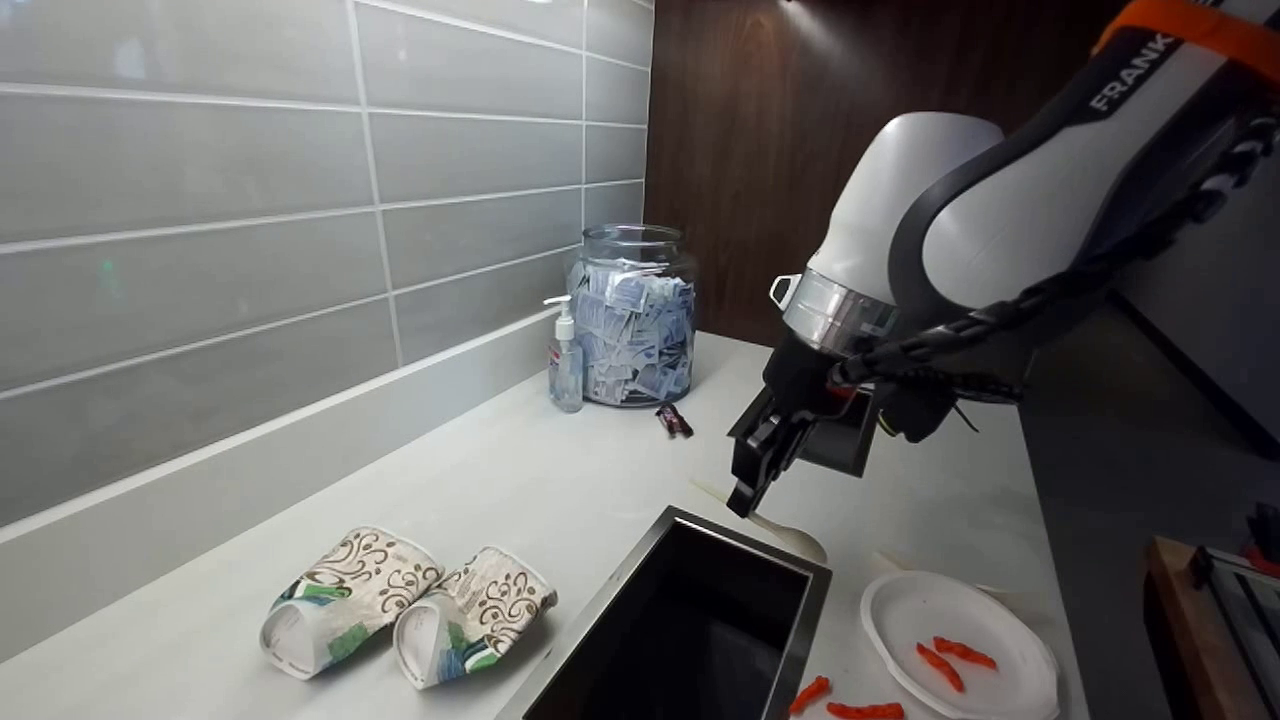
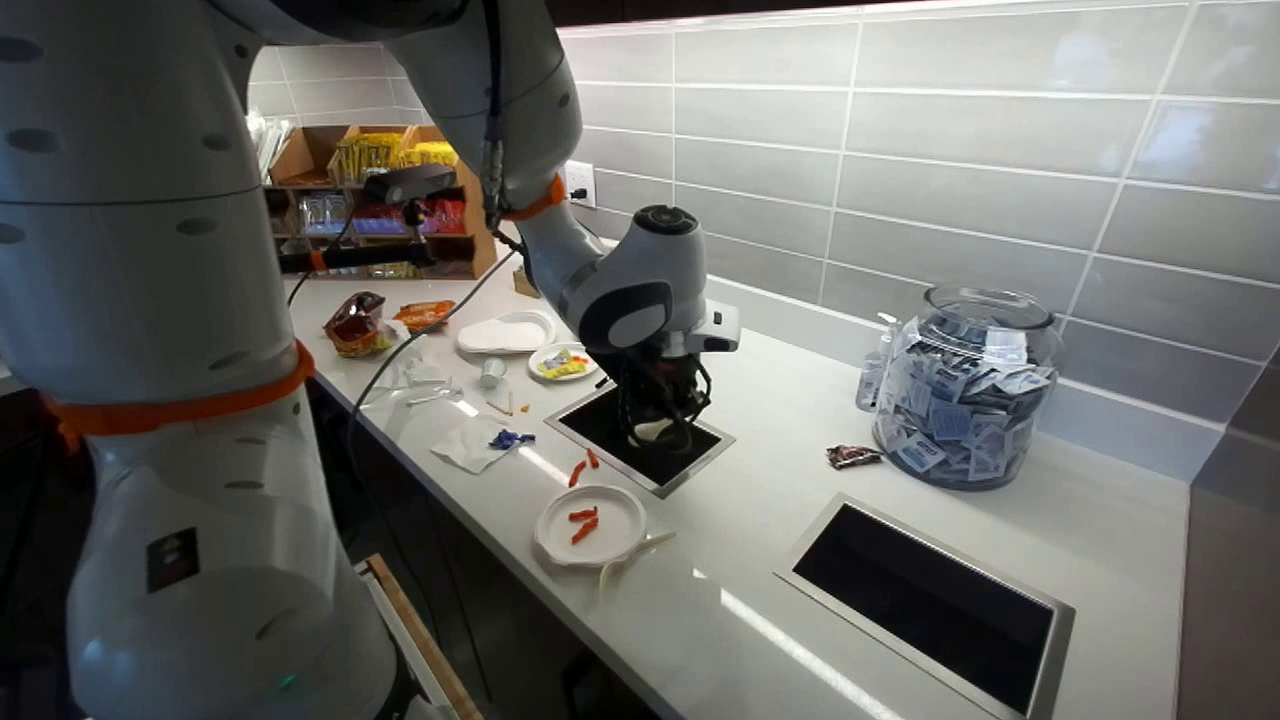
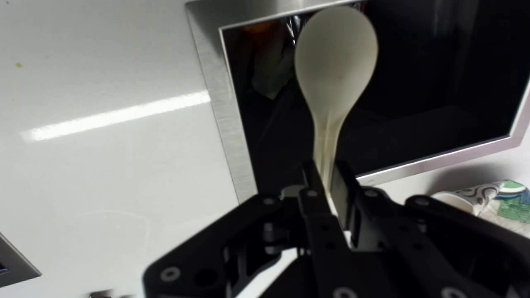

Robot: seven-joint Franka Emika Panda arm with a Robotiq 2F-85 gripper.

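Observation:
My gripper is shut on the narrow handle of a cream-coloured plastic spoon (image 3: pixel 338 54). In the wrist view the spoon's bowl points away from the fingers, over the dark opening of a metal-rimmed bin (image 3: pixel 226 114). Seen in exterior view 1, the gripper (image 1: pixel 744 510) is by the far rim of that bin (image 1: pixel 690 606), with the spoon's bowl (image 1: pixel 792 544) at its right corner. Exterior view 2 has the gripper largely lost among dark cables, the pale spoon (image 2: pixel 654 430) showing just below against the bin's black opening.
Two crumpled paper cups (image 1: pixel 348 600) lie left of the bin. A white plate (image 1: pixel 900 642) with orange snack pieces is to its right. A second bin (image 2: pixel 924 600), a large jar of packets (image 2: pixel 966 390) and a pump bottle (image 2: pixel 876 366) stand along the counter.

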